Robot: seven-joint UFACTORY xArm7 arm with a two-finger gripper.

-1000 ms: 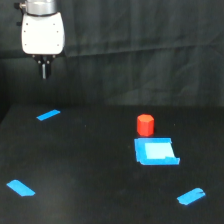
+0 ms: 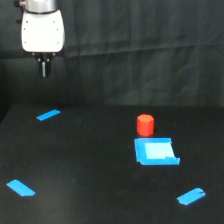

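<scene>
High at the upper left, above the back of the table, hangs my white gripper body with its dark gripper (image 2: 44, 70) pointing down. The fingers are small and dark against the dark curtain, so I cannot tell whether they are open or shut. A red block (image 2: 145, 125) sits at the right on the black table, well away from the gripper. Just in front of the block lies a pale white patch (image 2: 159, 151) framed by blue tape (image 2: 143, 158).
Strips of blue tape mark the table at the back left (image 2: 48, 115), front left (image 2: 20, 188) and front right (image 2: 191, 196). The table's middle (image 2: 90, 160) is bare. A dark curtain (image 2: 140, 50) hangs behind.
</scene>
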